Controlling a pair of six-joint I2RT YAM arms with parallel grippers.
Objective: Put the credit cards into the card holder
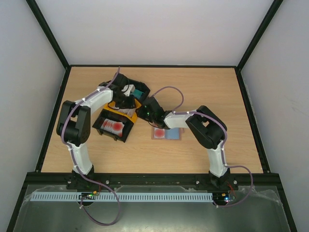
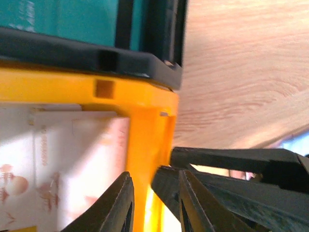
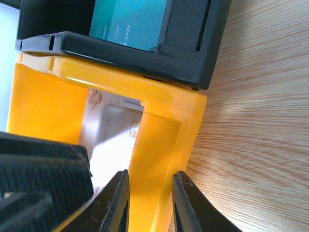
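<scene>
A flat holder (image 1: 166, 133) lies on the table with a red-and-white card (image 1: 159, 133) and a blue area. White cards (image 2: 79, 159) with red prints rest inside a yellow tray (image 3: 166, 140). My left gripper (image 1: 128, 102) is over this tray. In the left wrist view its fingers (image 2: 124, 203) stand apart, the tray's side wall seen between them; contact cannot be told. At the tray's right wall is my right gripper. Its fingers (image 3: 116, 203) are spread around the yellow wall, one on each side.
Behind the yellow tray stands a black tray (image 3: 140, 58) with a teal card (image 3: 137, 21). A second black tray (image 1: 114, 137) in front contains red-and-white cards (image 1: 113, 126). Both grippers are close together here. The right side of the table is clear.
</scene>
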